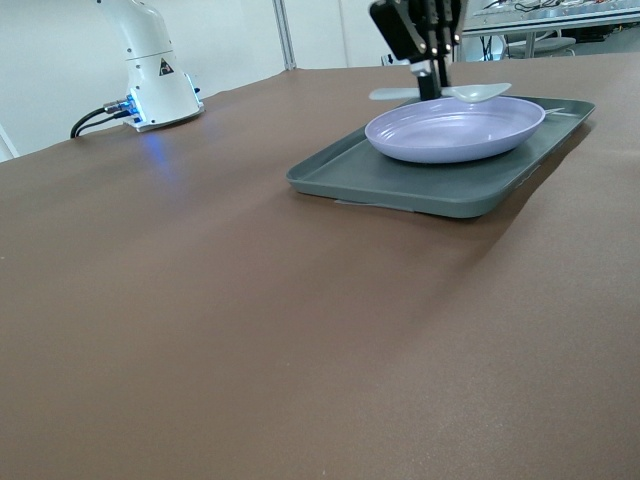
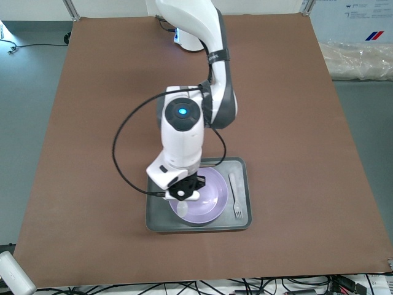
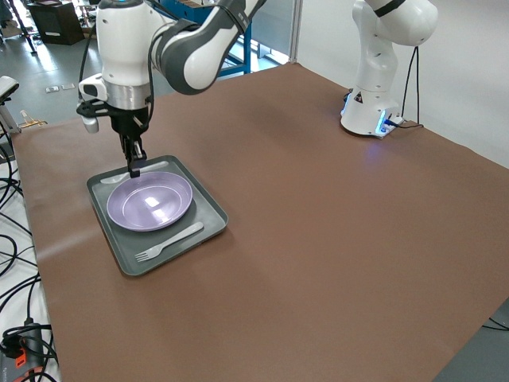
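Observation:
A lilac plate (image 3: 149, 202) sits on a grey tray (image 3: 207, 208). A white fork (image 2: 237, 195) lies on the tray beside the plate. My black gripper (image 3: 135, 165) points down at the plate's far edge. A white spoon (image 1: 476, 92) is at its fingertips in the top view, above the plate's rim; whether the fingers are closed on it I cannot tell.
My white arm (image 3: 370, 79) stands at the table's edge. The brown table (image 3: 334, 263) is otherwise clear around the tray. Cables (image 3: 16, 263) run along the near edge outside it.

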